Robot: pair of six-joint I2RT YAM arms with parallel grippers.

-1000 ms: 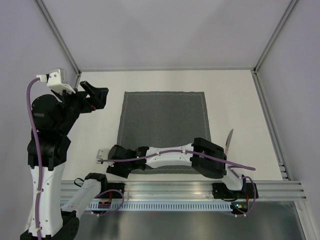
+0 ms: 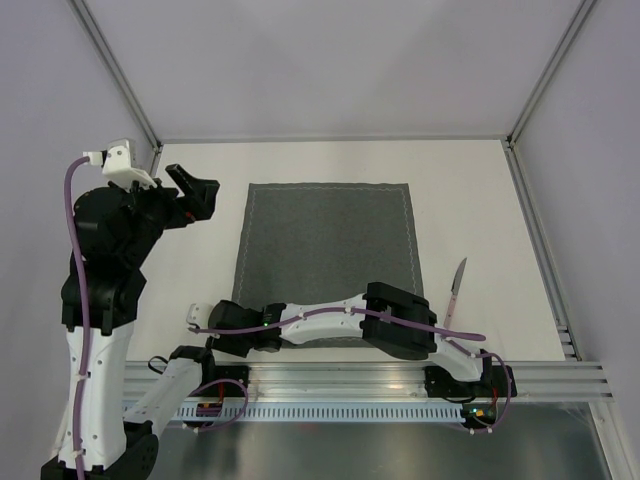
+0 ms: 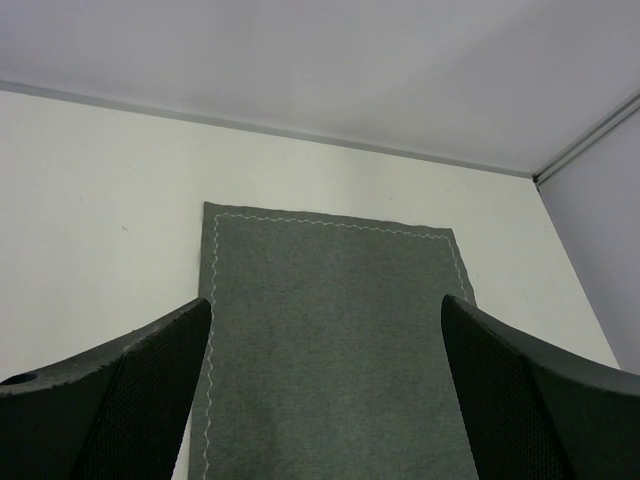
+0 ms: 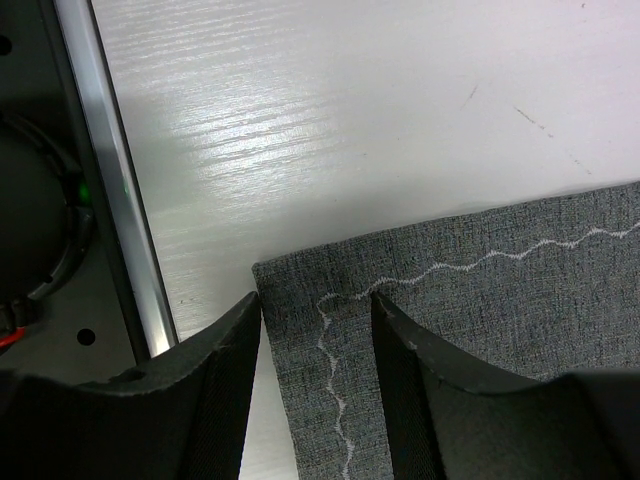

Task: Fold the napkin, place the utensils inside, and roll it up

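A grey napkin [image 2: 325,240] with a pale stitched border lies flat and unfolded on the white table. My left gripper [image 2: 190,190] hangs open over the table left of the napkin; in the left wrist view nothing stands between its fingers. The right arm stretches left across the napkin's near edge. In the right wrist view, a corner of the napkin [image 4: 310,310] lies between the parted fingers of my right gripper. A knife [image 2: 457,285] with a pinkish handle lies right of the napkin, partly hidden by the right arm. No other utensil shows.
Bare table [image 2: 480,220] surrounds the napkin at the back and left. Metal rails and pale walls bound the table. The front rail [image 4: 115,190] runs close to the napkin's corner and the right gripper.
The right arm has shifted slightly left and toward the table's front, bringing its gripper to the napkin's near left corner. The left arm has barely moved, a touch to the right.
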